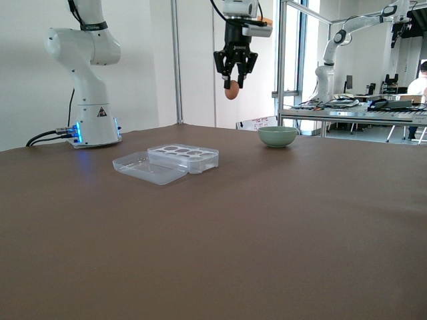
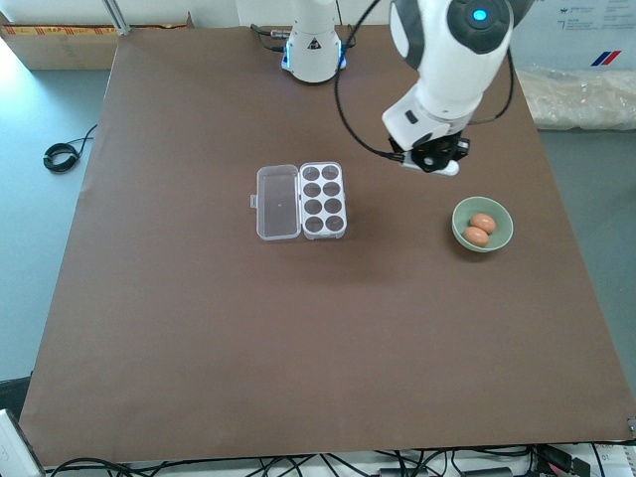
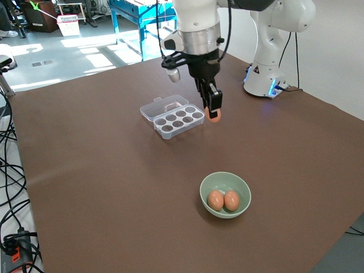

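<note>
My gripper [image 1: 233, 73] hangs high in the air, shut on a brown egg [image 1: 231, 92], seen also under its fingertips in the right view. It is between the egg box [image 2: 323, 199] and the green bowl [image 2: 482, 243], above the table. The clear box lies with its lid [image 2: 278, 202] open flat beside the tray, whose several wells look empty. The bowl [image 3: 225, 214] holds two brown eggs [image 3: 215, 199]. In the left view the wrist hides the held egg.
The brown table [image 2: 318, 338] has wide free room at the front. The white arm base [image 2: 308, 55] stands at the back. Cables lie along the table's outer edge.
</note>
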